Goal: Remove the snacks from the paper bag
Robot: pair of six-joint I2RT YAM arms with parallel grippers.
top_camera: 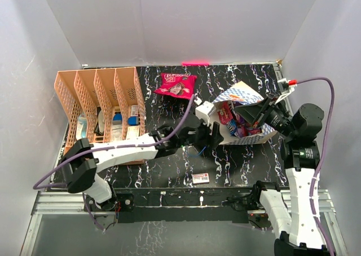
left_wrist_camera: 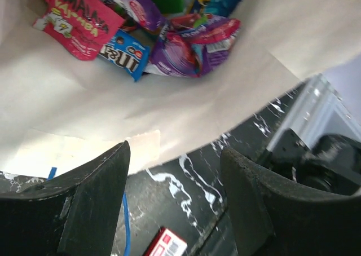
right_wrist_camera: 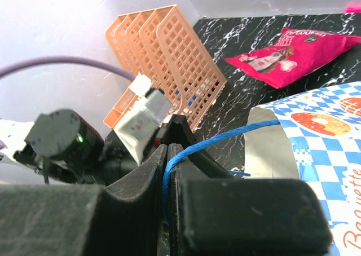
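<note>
A blue-and-white checked paper bag [top_camera: 240, 93] lies on its side at the right of the table, its mouth facing left. Inside it are several snacks: a red packet [left_wrist_camera: 79, 20], a blue wrapper [left_wrist_camera: 127, 53] and a shiny purple one [left_wrist_camera: 180, 56]. At the bag's mouth, my left gripper [top_camera: 216, 136] stands part open; no snack is between its fingers. Over the bag, my right gripper is shut on the bag's twisted blue handle [right_wrist_camera: 225, 135]. A pink snack pouch [top_camera: 177, 85] rests outside, on the table's far side.
An orange divided rack [top_camera: 127, 87] with several items takes up the left of the table. A small white-and-red box [top_camera: 200, 178] lies near the front edge. Bare table shows between rack and bag.
</note>
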